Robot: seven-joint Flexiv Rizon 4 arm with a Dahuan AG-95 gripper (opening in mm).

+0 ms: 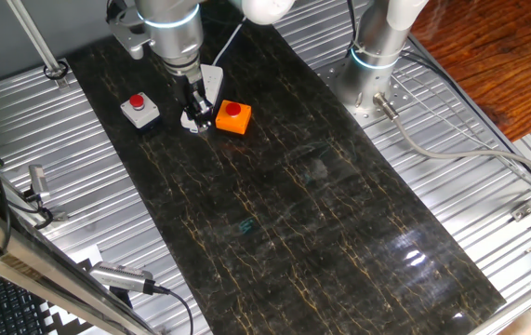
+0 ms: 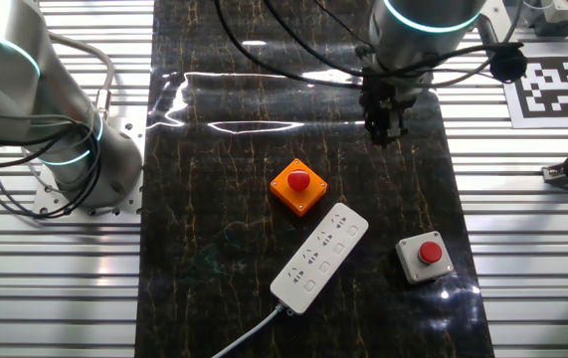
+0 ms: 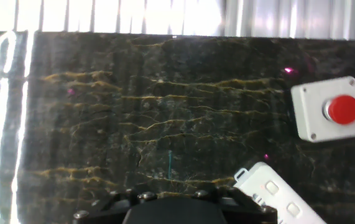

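My gripper (image 2: 385, 139) hangs over the dark marbled board, apart from the things on it in exterior view 2. Its dark fingers look close together, but whether they are open or shut is unclear. Nothing shows held at its tip. An orange box with a red button (image 2: 298, 187) sits near the middle of the board. Beside it lies a white power strip (image 2: 320, 259), set diagonally. A light grey box with a red button (image 2: 425, 258) stands near the board's edge; the wrist view also has this grey box (image 3: 328, 110) at right.
The power strip's cable (image 2: 251, 333) trails off the board. Black arm cables (image 2: 313, 75) loop beside the gripper. A robot base (image 1: 363, 88) stands along one side. Much of the marbled board (image 1: 293, 233) is bare.
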